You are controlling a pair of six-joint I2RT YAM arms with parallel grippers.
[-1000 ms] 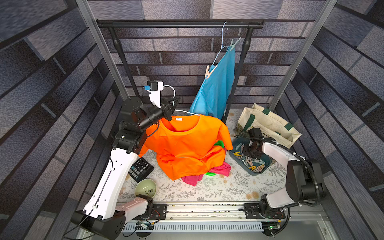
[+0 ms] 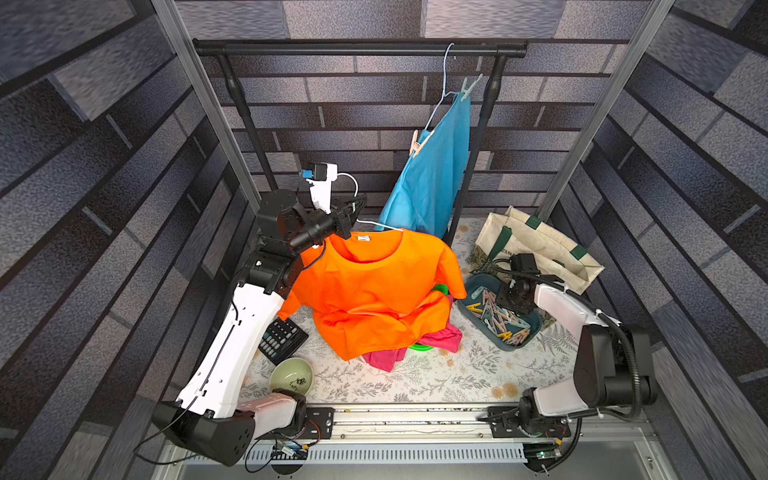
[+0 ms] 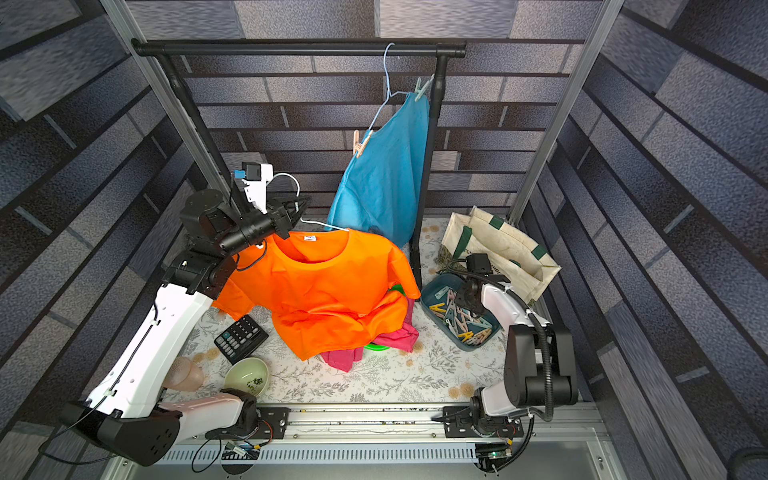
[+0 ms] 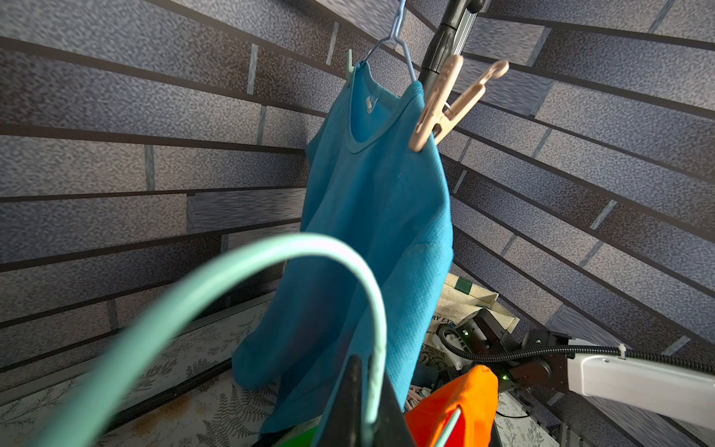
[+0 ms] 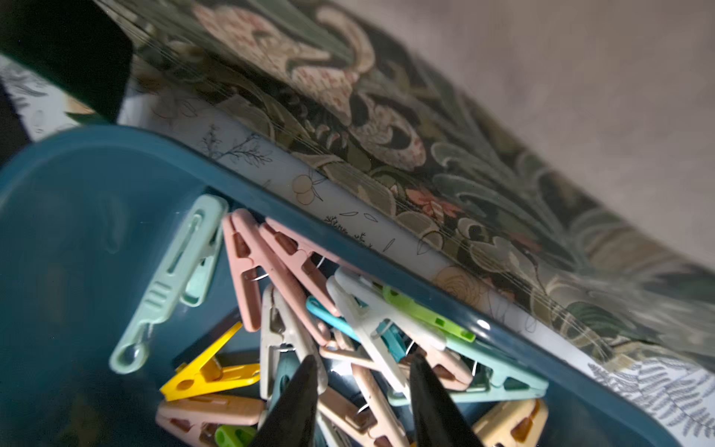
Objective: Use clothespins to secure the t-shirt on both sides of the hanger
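An orange t-shirt (image 2: 376, 280) lies spread over the middle of the table, its neckline toward the rack. A pale hanger (image 2: 380, 225) runs into that neckline. Its hook curves large across the left wrist view, and my left gripper is shut on the hanger's thin neck, holding it up by the middle of the shirt's neckline. Several clothespins (image 5: 372, 320) in mixed colours lie jumbled in a dark teal bin (image 5: 245, 186). Over them my right gripper hangs open, a finger on each side of the view's lower middle, and no pin is clearly gripped.
A blue shirt (image 2: 428, 176) hangs from the rack bar (image 2: 360, 49), pinned at both shoulders. A canvas bag (image 2: 536, 248) stands close behind the bin. Pink cloth (image 2: 386, 358) shows under the orange shirt. A calculator (image 2: 281, 340) and green bowl (image 2: 291, 376) sit front left.
My left gripper has shifted slightly right with the hanger and the orange shirt's neckline. The right gripper has moved a little to the right over the bin.
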